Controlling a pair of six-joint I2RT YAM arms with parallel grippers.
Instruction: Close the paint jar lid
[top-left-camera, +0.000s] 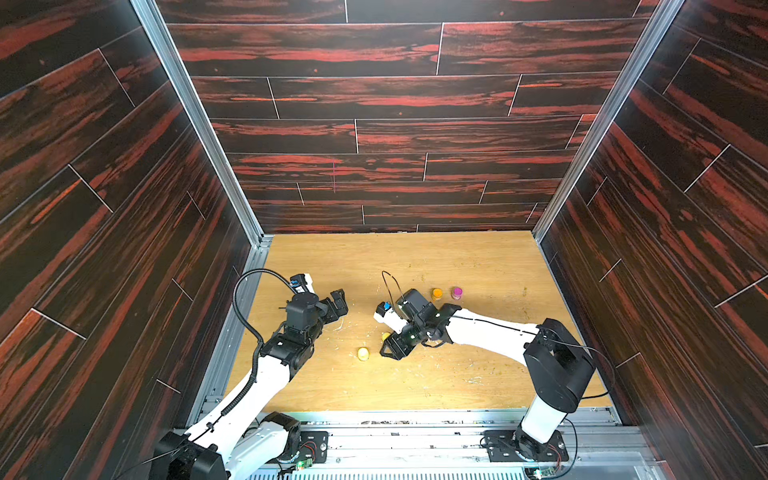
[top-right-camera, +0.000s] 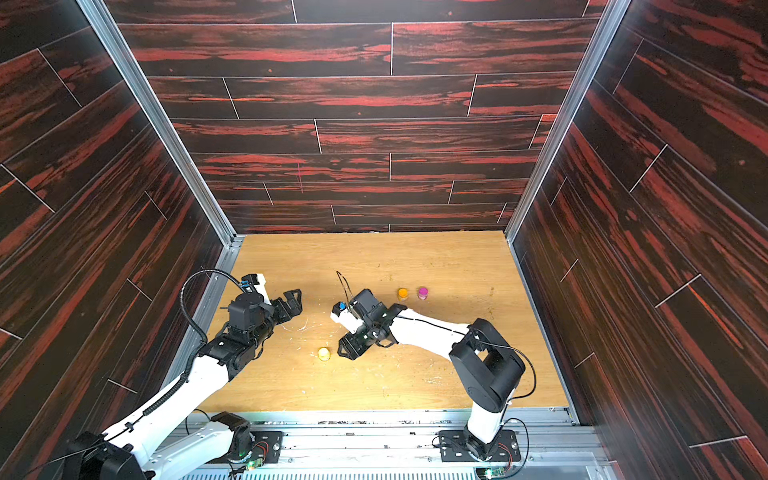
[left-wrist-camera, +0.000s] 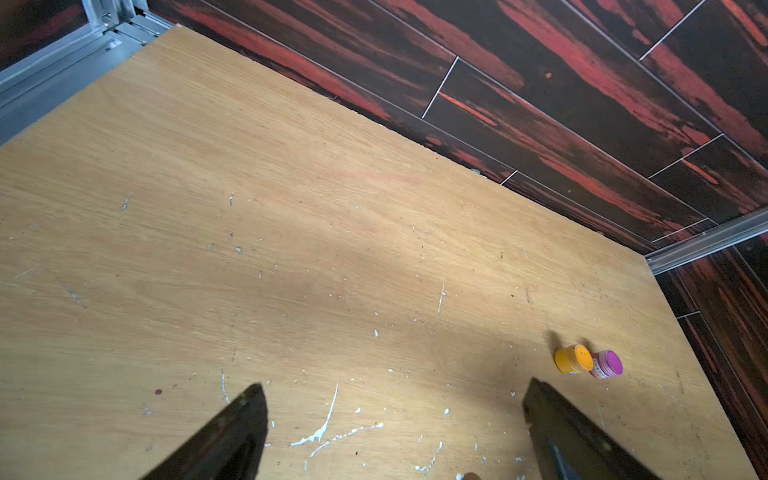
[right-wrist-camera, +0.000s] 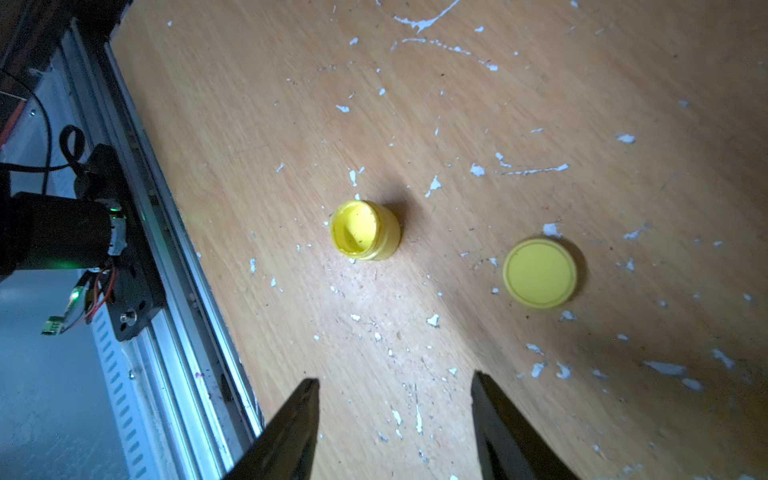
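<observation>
An open yellow paint jar (right-wrist-camera: 386, 235) stands upright on the table, yellow inside, left of centre in the right wrist view. Its flat yellow lid (right-wrist-camera: 540, 273) lies apart from it on the wood, to the right in that view. Over the lid, in the top left view, hovers my right gripper (top-left-camera: 393, 349), mostly hiding it; the jar (top-left-camera: 363, 353) shows just to the left. The right fingers (right-wrist-camera: 512, 432) are spread with nothing between them. My left gripper (top-left-camera: 339, 304) is also open and empty, above bare table farther left and back from the jar.
Orange (top-left-camera: 437, 293) and purple (top-left-camera: 457, 293) jars, both with lids on, stand side by side behind the right arm. Paint flecks dot the table (top-left-camera: 336, 248). Its back half and front right are otherwise clear; metal rails border the front edge.
</observation>
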